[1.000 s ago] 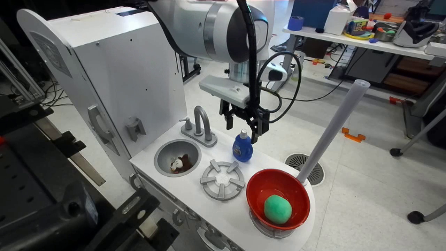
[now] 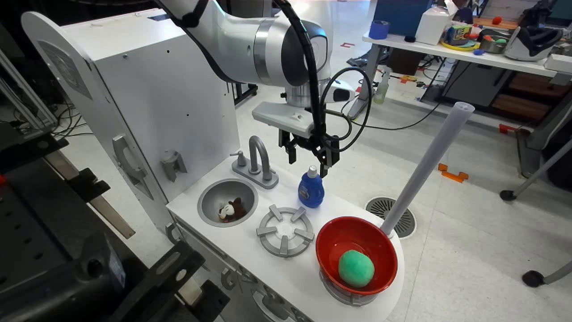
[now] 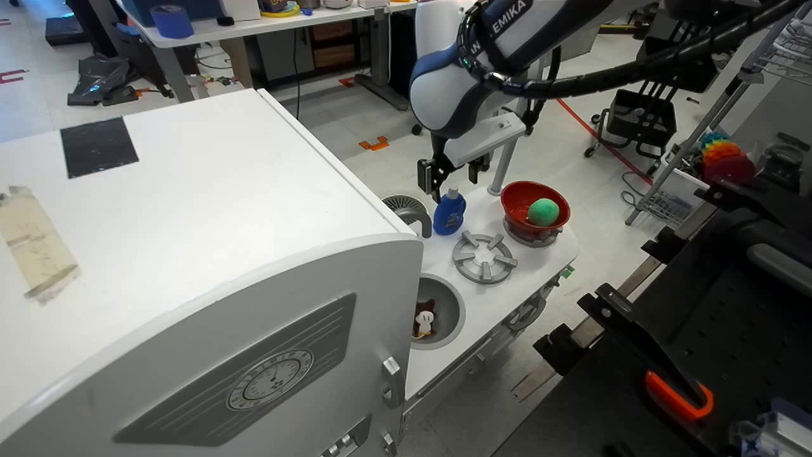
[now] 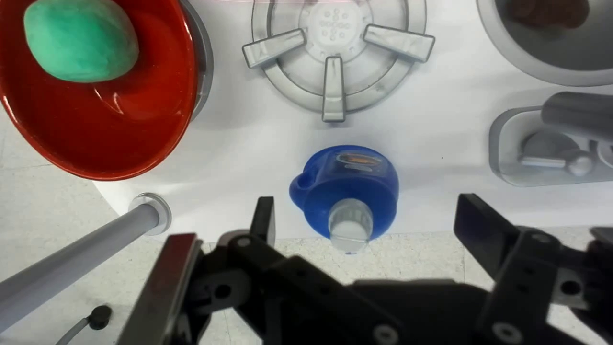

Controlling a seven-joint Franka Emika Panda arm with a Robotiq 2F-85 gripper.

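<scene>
A blue detergent bottle [image 2: 311, 190] with a white cap stands upright near the back edge of the white toy-kitchen counter, between the faucet and the red bowl. My gripper [image 2: 309, 161] is open just above and behind it, nothing between its fingers. From the wrist, the bottle [image 4: 351, 184] appears ahead of the gripper, lying across the middle of the wide gap and not touched by either finger. In the second exterior view the bottle [image 3: 450, 213] is below the gripper [image 3: 454, 179].
A red bowl [image 2: 328, 241] holding a green rounded object [image 2: 356, 268] sits on one burner; the other burner [image 2: 285, 231] is bare. The grey sink [image 2: 203, 206] contains a small brown-and-white toy [image 2: 233, 210]. A faucet [image 2: 259, 161] and a grey post [image 2: 426, 171] rise from the counter.
The arm and open gripper have shifted slightly left in exterior view 1. The bottle, bowl and sink contents stay where they were.
</scene>
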